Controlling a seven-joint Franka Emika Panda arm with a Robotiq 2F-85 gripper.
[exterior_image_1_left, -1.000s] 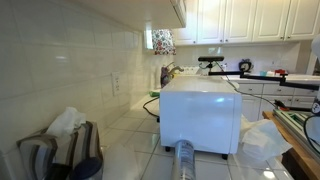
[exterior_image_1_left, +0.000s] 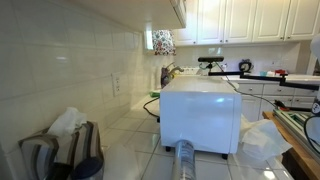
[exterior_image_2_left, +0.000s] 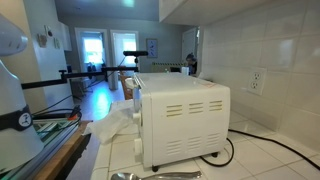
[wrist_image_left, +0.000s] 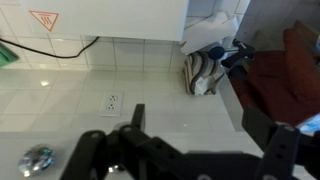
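In the wrist view my gripper stands open, its two dark fingers (wrist_image_left: 138, 118) wide apart with nothing between them. The oven-like white appliance (exterior_image_1_left: 200, 120) stands on the tiled counter; its vented side (exterior_image_2_left: 185, 125) faces exterior view 2, and part of it crosses the top of the wrist view. In front of it lies a shiny metal utensil (exterior_image_2_left: 155, 176), spoon-like at one end. A striped tissue box (wrist_image_left: 203, 72) with white tissue sits against the wall, beside a dark cup (exterior_image_1_left: 88, 168). Neither exterior view shows the gripper's fingers.
A crumpled white bag or cloth (exterior_image_1_left: 263, 140) lies beside the appliance at the counter's edge. Tiled wall with an outlet (exterior_image_2_left: 258, 82) runs behind, and a black cord (exterior_image_2_left: 270, 145) trails over the tiles. Overhead hangs a cabinet (exterior_image_1_left: 140, 10). Bare counter (exterior_image_1_left: 125, 145) separates box and appliance.
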